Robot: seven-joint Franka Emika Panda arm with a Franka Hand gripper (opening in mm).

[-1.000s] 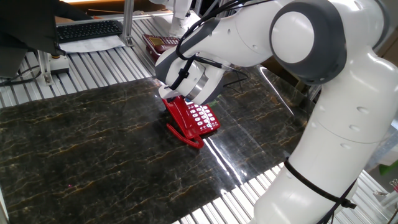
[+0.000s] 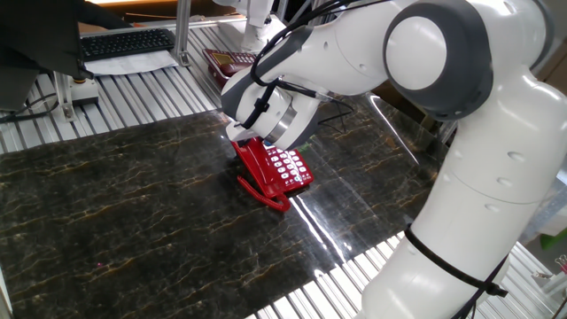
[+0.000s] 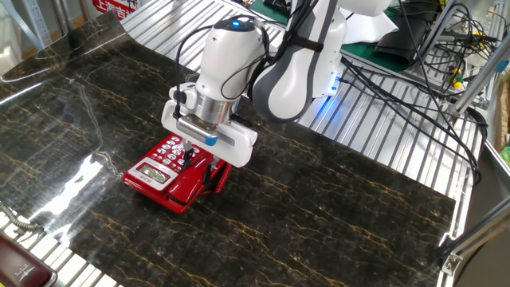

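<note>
A red desk telephone (image 3: 185,186) with white keys lies on the dark marbled sheet, below my gripper (image 3: 199,168). In exterior view 2 the fingers (image 3: 189,155) stand apart, one over the keypad side and the other by the handset side. Red phone body shows between them; whether either finger touches it, I cannot tell. The red handset (image 2: 264,194) lies along the phone's edge, its near end jutting out in exterior view 1. There the gripper's hand hides the phone's far end and the fingertips.
A second, dark red phone (image 2: 229,62) sits on the slatted table beyond the sheet, near a black keyboard (image 2: 127,42). Loose cables (image 3: 414,112) run along one side. Much of the marbled sheet (image 2: 115,221) is bare.
</note>
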